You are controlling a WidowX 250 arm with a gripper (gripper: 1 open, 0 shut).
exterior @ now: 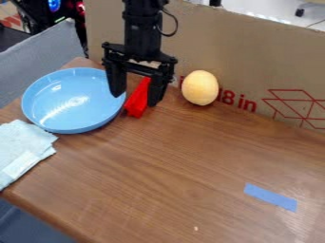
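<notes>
My black gripper (137, 84) hangs open at the back of the table, its fingers just right of a blue plate (74, 99) and over a red object (141, 104), which is partly hidden behind it. Whether anything touches the fingers is hard to tell. A pale yellow, round object (200, 88) stands to the right of the gripper.
A light cloth (21, 149) lies at the left edge of the wooden table (165, 180). A cardboard panel (254, 66) runs along the back. A strip of blue tape (271, 197) is at the front right. The middle and front are clear.
</notes>
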